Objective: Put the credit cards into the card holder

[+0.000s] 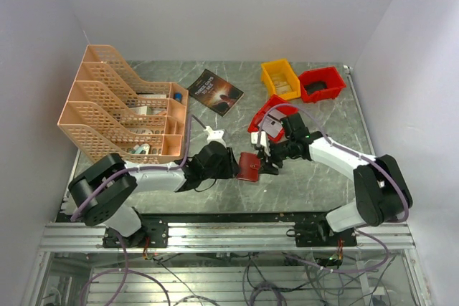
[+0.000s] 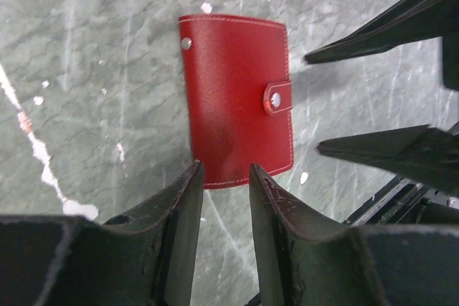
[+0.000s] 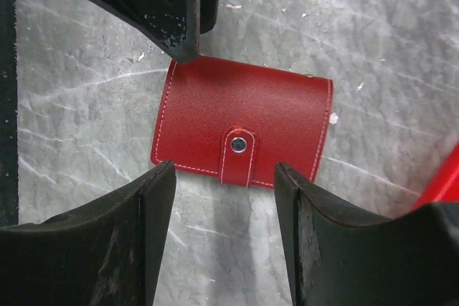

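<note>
A red leather card holder (image 1: 247, 168) with a snap tab lies closed on the grey marble surface between my grippers; it shows large in the left wrist view (image 2: 229, 98) and right wrist view (image 3: 272, 112). My left gripper (image 1: 230, 165) is just left of it, fingertips (image 2: 190, 177) low at its edge, open with nothing between. My right gripper (image 1: 264, 159) is over its right side, its two fingers (image 2: 344, 146) apart with nothing between them. I cannot make out credit cards.
A red bin (image 1: 323, 96) and a yellow bin (image 1: 267, 74) stand at the back right, another red tray nearer behind my right gripper. A magazine (image 1: 215, 92) lies at the back. A peach organizer (image 1: 93, 98) fills the left. The front right is clear.
</note>
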